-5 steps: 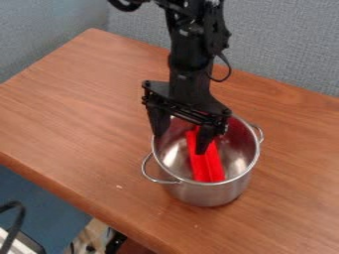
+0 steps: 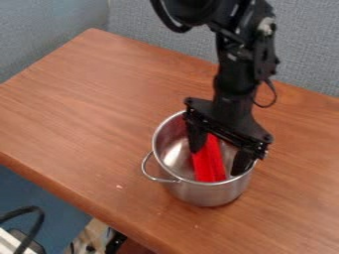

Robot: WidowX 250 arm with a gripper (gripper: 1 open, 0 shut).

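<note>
A steel pot (image 2: 187,193) with wire side handles stands on the wooden table. In it lies a long red object (image 2: 209,161), partly hidden by the gripper. My black gripper (image 2: 220,150) is open and reaches down into the pot over the red object, its lower parts partly hidden by the pot.
The wooden table (image 2: 79,109) is clear to the left and right of the pot. Grey panels stand behind it. Cables and a frame show at the lower left, off the table's edge.
My gripper has moved right and lower into the pot, from over its left rim. The pot and red object look almost unmoved.
</note>
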